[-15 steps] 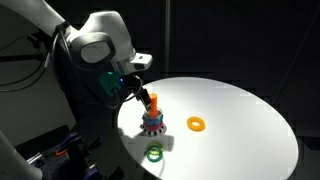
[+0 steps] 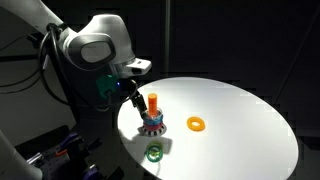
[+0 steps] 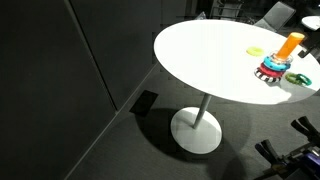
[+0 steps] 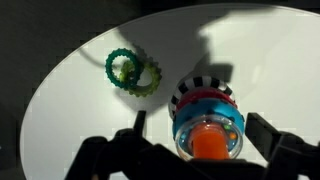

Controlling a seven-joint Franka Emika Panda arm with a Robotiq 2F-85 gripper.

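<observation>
A stacking toy stands upright on the white round table (image 2: 235, 120). Its orange post (image 2: 153, 103) rises above a clear-and-blue ring (image 4: 208, 108), with red and black-and-white rings below. In the wrist view my gripper is open, one finger (image 4: 139, 128) left of the toy and the other (image 4: 262, 132) to its right. From above, the toy shows between the fingers, nearer the right one. Exterior view 1 has the hand just left of the post; contact cannot be made out there.
Two linked green rings (image 4: 132, 72) lie on the table near the toy. An orange ring (image 2: 195, 124) lies farther right, and the table's right side is clear. The table's edge (image 3: 175, 75) and single pedestal (image 3: 197, 130) show in exterior view 2.
My hand has come down slightly beside the toy. The toy and the loose rings have stayed where they were.
</observation>
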